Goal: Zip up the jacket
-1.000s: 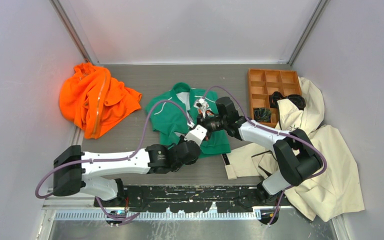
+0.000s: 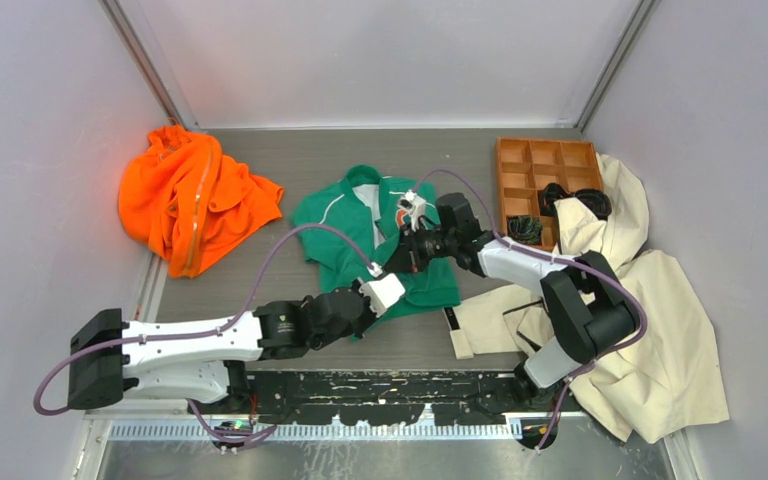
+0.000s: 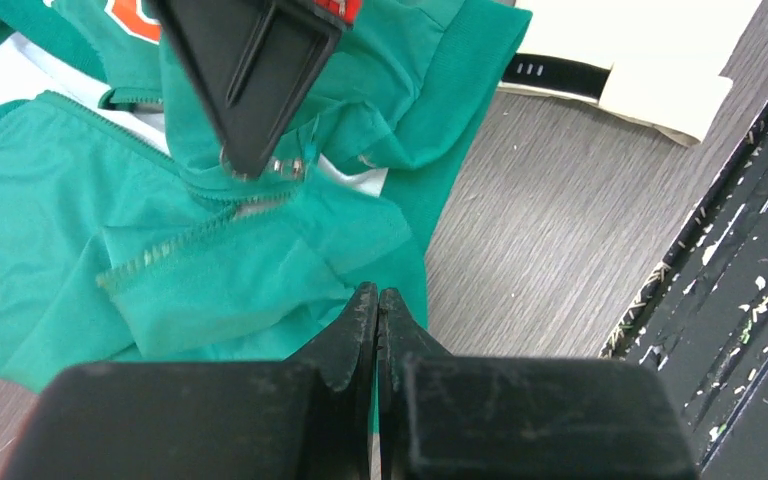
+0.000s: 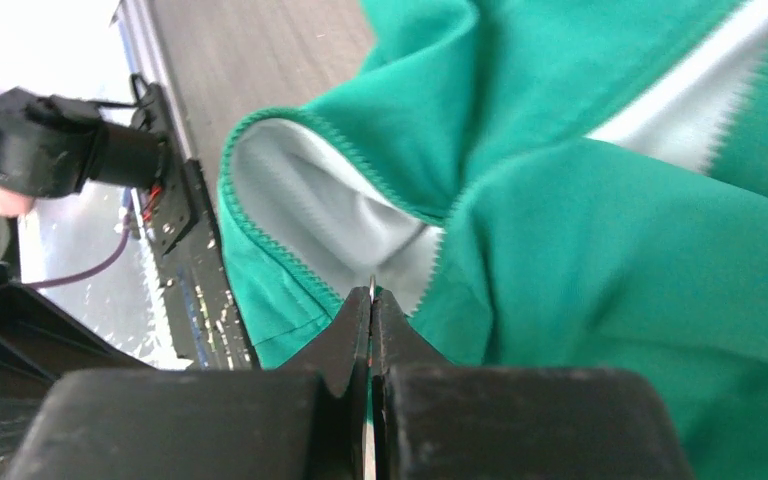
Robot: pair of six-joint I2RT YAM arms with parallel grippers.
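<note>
The green jacket [image 2: 340,235] lies on the table with its front folded and a zipper edge [image 3: 170,250] running across it. My left gripper is shut over the lower front of the jacket, nothing showing between its fingers. My right gripper is shut above the zipper, with a small thin piece at its tips, too small to tell clearly. In the left wrist view the right gripper's dark finger reaches down to the zipper's metal end. The white lining [image 4: 310,200] shows between the zipper edges.
An orange garment [image 2: 195,200] lies at the left. A wooden compartment tray [image 2: 530,160] with black cables stands at the back right, beside cream fabric [image 2: 650,340]. Bare table shows below and left of the jacket.
The left arm has drawn back toward the lower left, away from the right gripper, which has shifted slightly to the right.
</note>
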